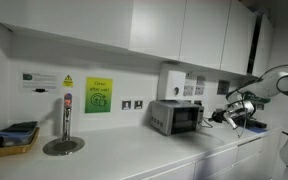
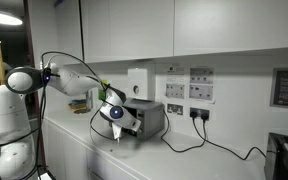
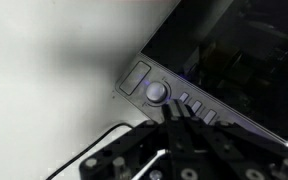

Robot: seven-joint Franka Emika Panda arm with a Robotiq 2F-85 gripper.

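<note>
The microwave [image 1: 177, 117] stands on the counter against the wall, its dark door facing outward. Its grey control panel fills the middle of the wrist view, with a round knob [image 3: 156, 92], a rectangular button [image 3: 136, 77] on one side and a row of slim buttons [image 3: 196, 106] on the other. My gripper is shut, nothing visible between its fingers. In the wrist view its tips appear just below the knob, over the panel's edge; whether they touch is unclear. Exterior view 2 has the arm [image 2: 118, 114] in front of the microwave, hiding part of it.
A black cable [image 3: 89, 150] runs across the white surface near the gripper. Sockets with cables [image 2: 200, 114] are on the wall beside the microwave. The counter [image 1: 119, 145] between the tap [image 1: 67, 115] and the microwave is clear.
</note>
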